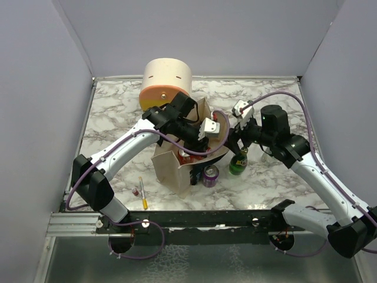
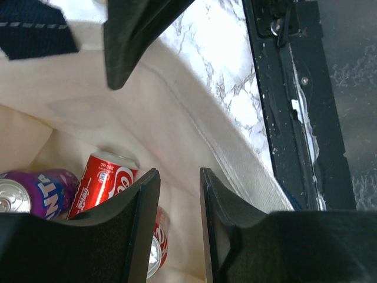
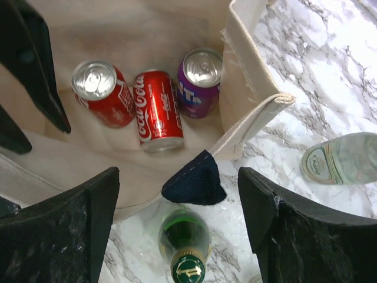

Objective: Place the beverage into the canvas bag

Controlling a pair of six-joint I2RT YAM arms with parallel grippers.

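Observation:
The canvas bag [image 1: 174, 171] holds cans, including red Coke cans [image 3: 158, 109] and a purple Fanta can [image 2: 47, 191]. My left gripper is at the bag's open mouth over the cans, its fingertips slightly parted. My right gripper hangs open over the bag's right rim and above a green bottle [image 3: 182, 242], with nothing clearly held.
A clear bottle [image 3: 341, 159] stands on the marble table at the right, and a purple can [image 1: 210, 176] beside the bag. A cream cylinder [image 1: 166, 76] is at the back; a yellow-handled tool [image 1: 143, 194] lies front left.

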